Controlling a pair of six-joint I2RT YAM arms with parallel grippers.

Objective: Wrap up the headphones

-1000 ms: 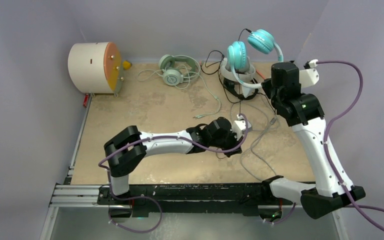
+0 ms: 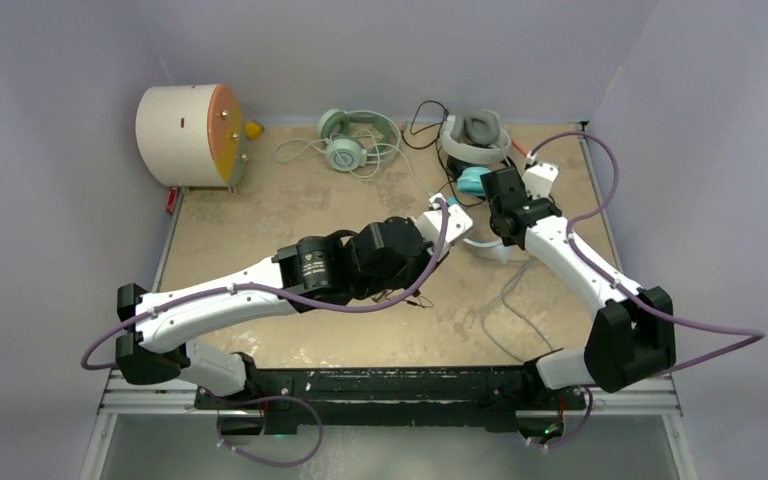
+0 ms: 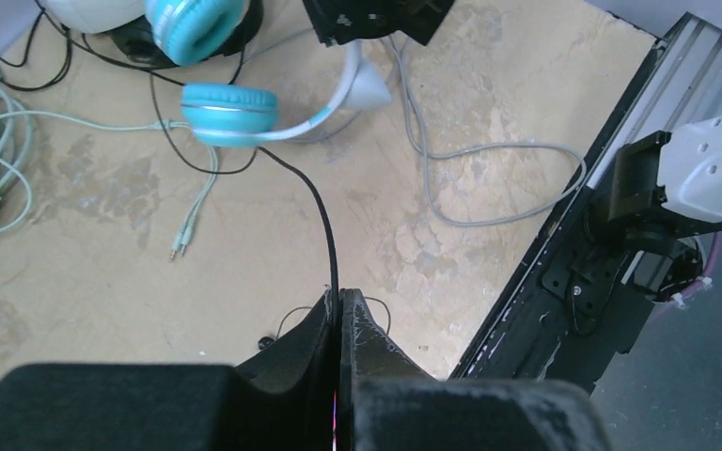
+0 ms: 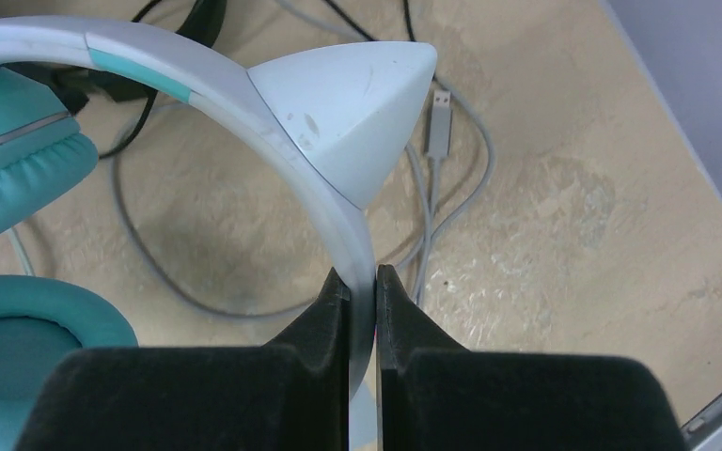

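Blue-and-white cat-ear headphones hang over the table's right half, their blue ear cup towards the left. My right gripper is shut on the white headband, just beside the pointed ear. In the left wrist view, a thin black cable runs from the ear cup down to my left gripper, which is shut on it. The cable's loose end curls out by those fingers, over the table's middle. In the top view the arms hide much of the headphones.
Green headphones with their own cable lie at the back. Beside them are white-grey headphones. A grey cable is looped on the right. A white drum stands back left; the table's left side is clear.
The right arm has brought the blue headphones down and to the left, nearer the table. My left gripper has risen and drawn left, with the black cable still between its fingers.
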